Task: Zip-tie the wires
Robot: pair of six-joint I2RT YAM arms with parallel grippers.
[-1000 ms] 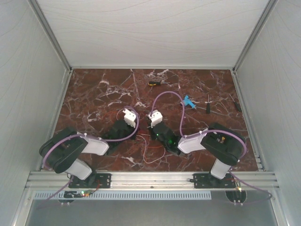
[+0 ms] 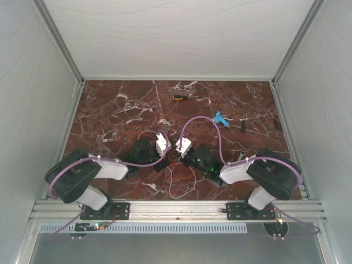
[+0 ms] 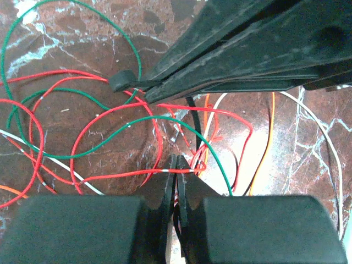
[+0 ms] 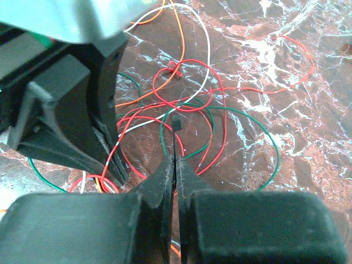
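Observation:
Loose red, green, white and orange wires (image 3: 99, 176) lie tangled on the table between my grippers. My right gripper is shut on a black zip tie, whose square head (image 4: 176, 122) sticks out past the fingertips. Seen from the left wrist, that head lies at the tips of the right gripper, and a black strip (image 3: 196, 124) runs down by the wire bundle. My left gripper is shut low by the bundle. A thin black strip shows along its fingers, but whether it is pinched I cannot tell.
Behind the arms lie a blue tool (image 2: 220, 119), a screwdriver (image 2: 243, 125), a black and yellow tool (image 2: 180, 97) and a dark-handled tool (image 2: 278, 124). The back left of the table is clear. Both grippers stand close together.
Seen from above, the left gripper has moved right and slightly toward the front, closer to the right gripper. The right gripper has turned and moved slightly right and toward the front.

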